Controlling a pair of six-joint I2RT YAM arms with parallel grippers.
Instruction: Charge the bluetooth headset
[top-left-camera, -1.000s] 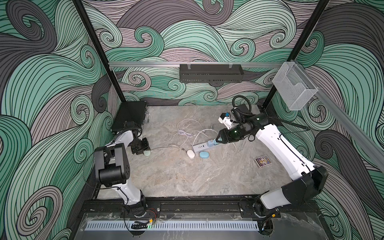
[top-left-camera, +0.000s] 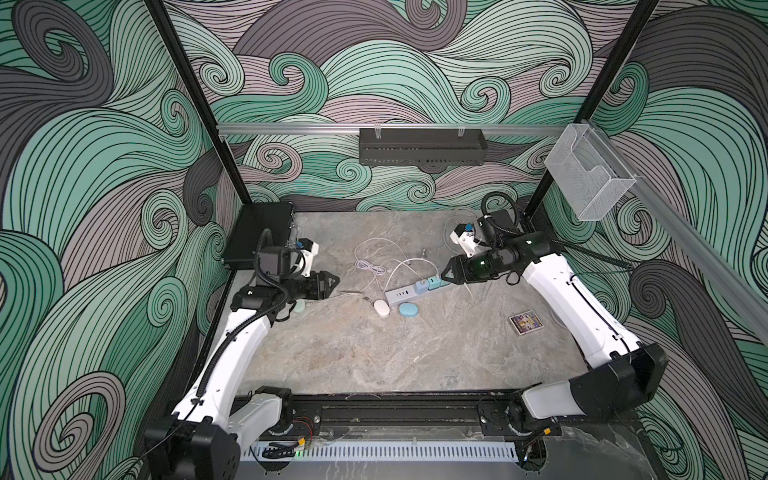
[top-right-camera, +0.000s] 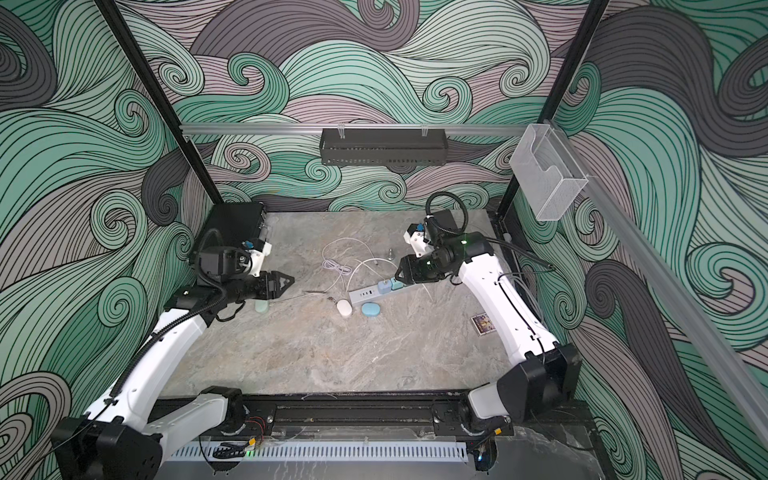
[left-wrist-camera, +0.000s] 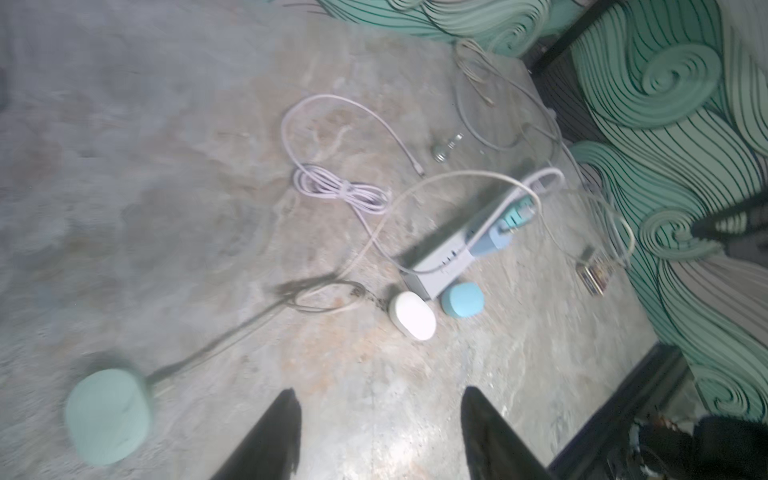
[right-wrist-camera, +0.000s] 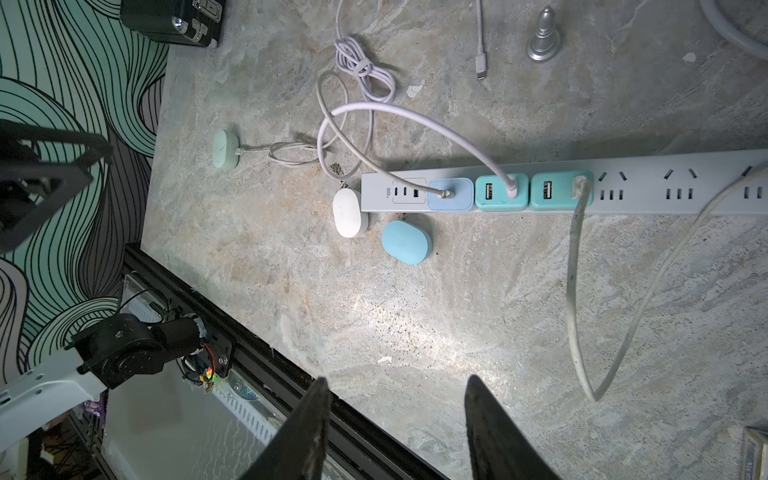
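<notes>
A mint-green rounded case lies at the table's left, with a pale cable running from its side; in the right wrist view the plug stands at the mint case. The cable's other part leads to the white power strip, where plugs with USB ports sit in it. My left gripper is open above the table, nothing between its fingers. Open and empty too, my right gripper hangs over the table near the strip.
A white case and a blue case lie by the strip's left end. A coiled lilac cable and a metal stand lie behind. The front of the table is clear.
My left arm has risen from beside the mint case and swung up and right, leaving the case on the table. My right arm has shifted slightly right.
</notes>
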